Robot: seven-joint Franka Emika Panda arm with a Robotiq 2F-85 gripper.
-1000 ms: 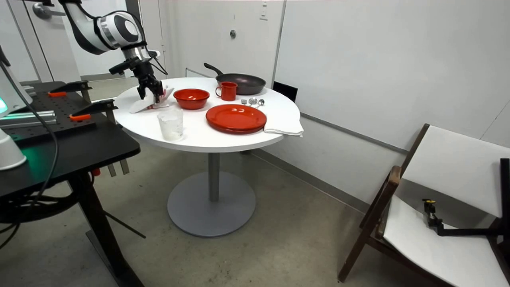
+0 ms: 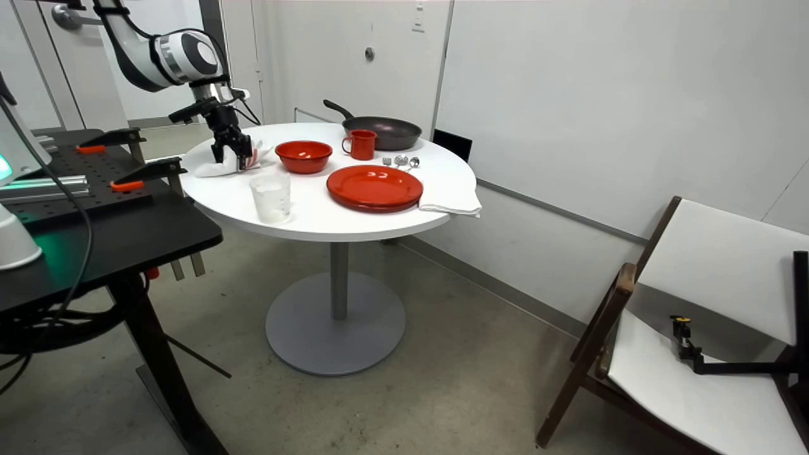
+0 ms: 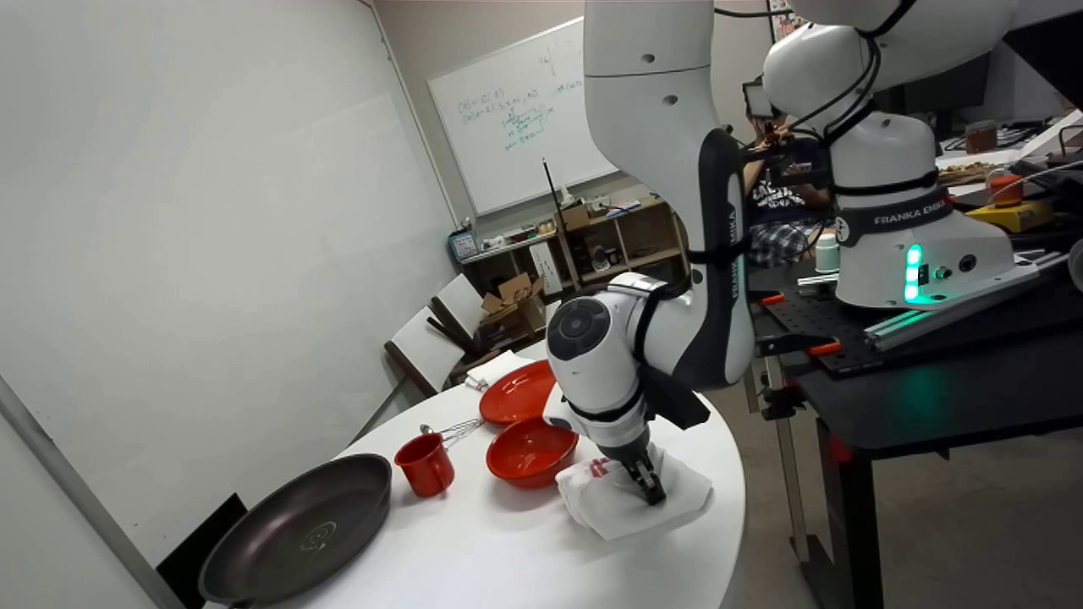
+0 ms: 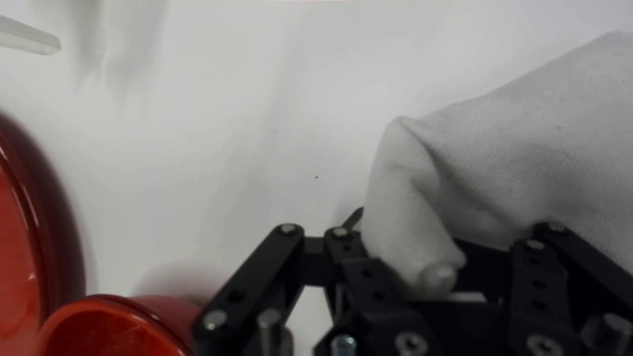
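A white cloth with red stripes lies bunched near the table's edge, its pale folds [image 2: 213, 168] showing left of my gripper [image 2: 243, 160]. From the opposite side, my gripper [image 3: 652, 493] points down into the cloth [image 3: 621, 516], low at the table. In the wrist view a raised fold of cloth [image 4: 409, 201] runs in between the black fingers. The gripper is shut on this thin fabric; the fingertips themselves are hidden by it.
A red bowl [image 2: 303, 157] stands close beside the cloth, and a clear cup [image 2: 271, 198] is in front. Farther along are red plates [image 2: 375, 186], a red mug [image 2: 359, 144], utensils [image 2: 400, 162], a dark pan [image 2: 387, 133] and a folded napkin [image 2: 450, 198].
My gripper has shifted slightly left and down in exterior view 1. The cloth's left part has moved left with it and looks more bunched around the fingers.
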